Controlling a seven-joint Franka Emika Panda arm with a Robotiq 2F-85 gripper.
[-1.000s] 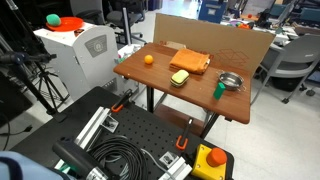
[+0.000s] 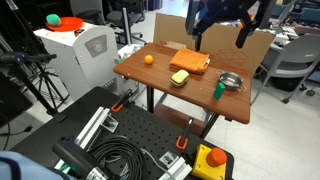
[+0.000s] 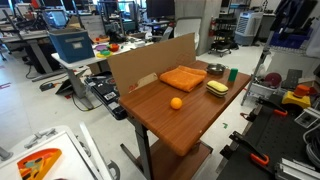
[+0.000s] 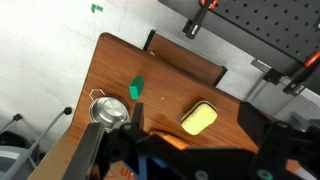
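Observation:
My gripper (image 2: 219, 42) hangs high above the table in exterior view 1, its two fingers wide apart and nothing between them. In the wrist view, the wooden table (image 4: 105, 68) lies well below the open fingers. On it is a yellow sponge-like block (image 2: 180, 77) near the front edge, with a folded orange cloth (image 2: 191, 60) behind. To the right stand a shiny metal bowl (image 2: 231, 81) and a small green object (image 2: 219, 90). A round orange item (image 2: 149, 59) sits alone toward the left; the wrist view does not show it clearly.
A cardboard panel (image 3: 150, 62) stands along the table's far side. In front of the table is the dark robot base with coiled cables (image 2: 118, 157) and a yellow box with a red button (image 2: 215, 157). Bare tabletop lies left of the yellow block.
The objects on the table have not moved.

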